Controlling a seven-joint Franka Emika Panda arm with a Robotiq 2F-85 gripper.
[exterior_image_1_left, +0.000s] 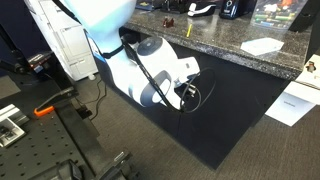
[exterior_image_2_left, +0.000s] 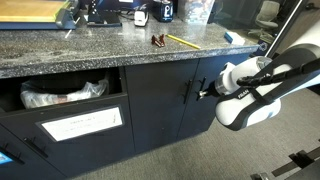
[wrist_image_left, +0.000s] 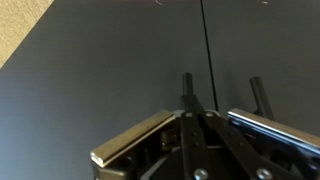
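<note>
Two dark cabinet doors meet at a thin vertical seam in the wrist view. Flanking that seam are a black left handle and a black right handle. From the bottom edge of this view my gripper points up at the doors. Its fingers look shut, and nothing shows between them. In exterior view 2 the gripper is close to the door front, beside the right handle; whether it touches a handle I cannot tell. In exterior view 1 the arm partly hides the gripper.
A speckled countertop overhangs the doors, with a yellow stick and a plastic bin on it. Further left, an open compartment holds a plastic bag. Grey carpet lies clear below.
</note>
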